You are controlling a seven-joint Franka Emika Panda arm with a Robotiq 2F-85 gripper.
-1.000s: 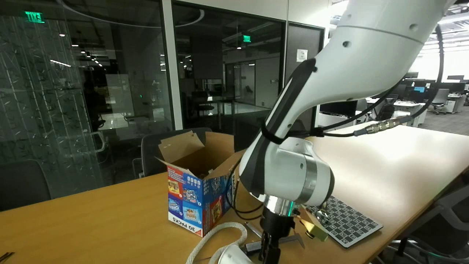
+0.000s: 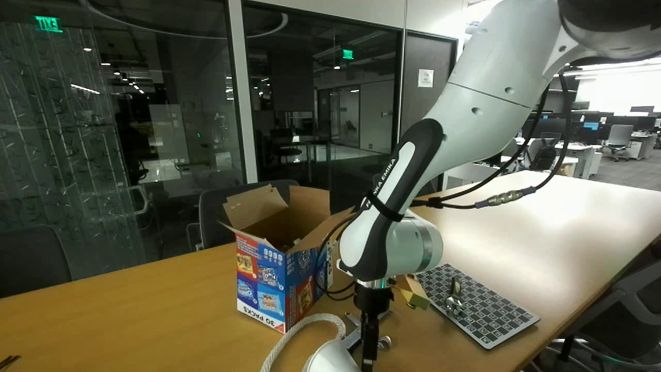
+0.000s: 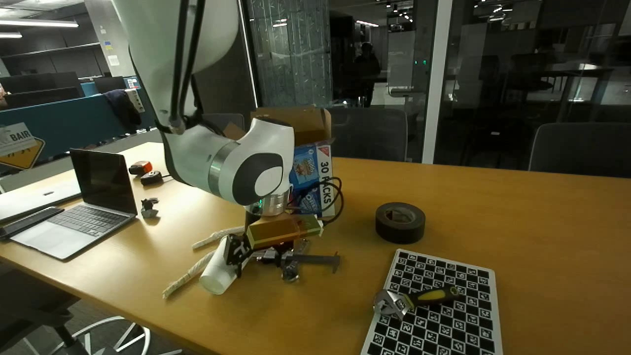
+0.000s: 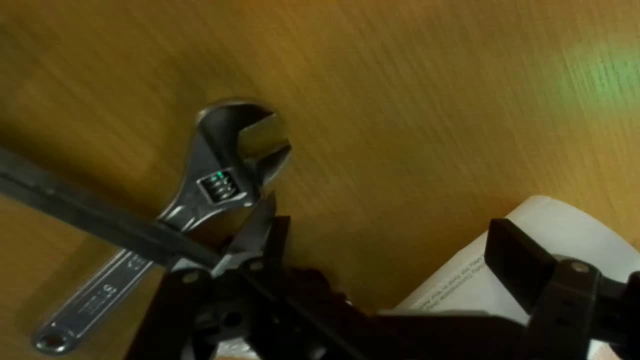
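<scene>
My gripper points down at the tabletop with its fingers spread apart. Between the fingers there is bare wood and part of a white cup (image 4: 558, 234), which lies on its side by the right finger. Near the left finger lies a silver adjustable wrench (image 4: 219, 165), crossed by the dark bar of a caliper (image 4: 90, 207). In exterior view 2 the gripper (image 3: 239, 254) hangs low beside the cup (image 3: 217, 275), partly covering it, and the caliper (image 3: 313, 259) extends to the right. Whether a finger touches anything cannot be made out.
An open snack carton (image 2: 266, 279) stands behind the gripper, with a pale rope (image 2: 310, 322) in front. A second wrench (image 3: 426, 298) lies on a checkered board (image 3: 440, 319); black tape (image 3: 400, 223) sits nearby. A laptop (image 3: 88, 219) occupies the far left.
The arm and gripper have shifted slightly left in exterior view 1, and the wrist has turned. The carton, rope and checkered board have stayed put.
</scene>
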